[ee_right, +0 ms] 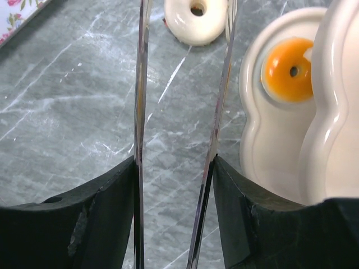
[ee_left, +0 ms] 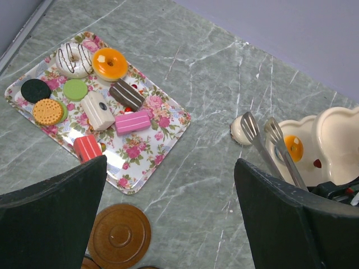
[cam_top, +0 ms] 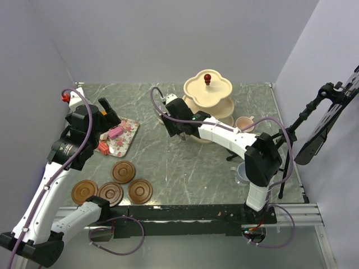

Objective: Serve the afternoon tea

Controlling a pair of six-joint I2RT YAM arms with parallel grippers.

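Note:
My right gripper is part open around long steel tongs, whose tips reach toward a white donut (ee_right: 194, 21) on the marble. An orange donut (ee_right: 286, 64) lies on a lower tier of the cream stand (cam_top: 207, 88). My left gripper stands open and empty above the floral tray (ee_left: 160, 157) of donuts, cookies and cakes, including a pink piece (ee_left: 132, 122) and a white donut (ee_left: 73, 59) with dark drizzle.
Wooden coasters (cam_top: 140, 191) lie at the front left. A pink cup (cam_top: 244, 123) and a clear cup (cam_top: 242, 174) stand at the right near a black stand. The central marble is clear.

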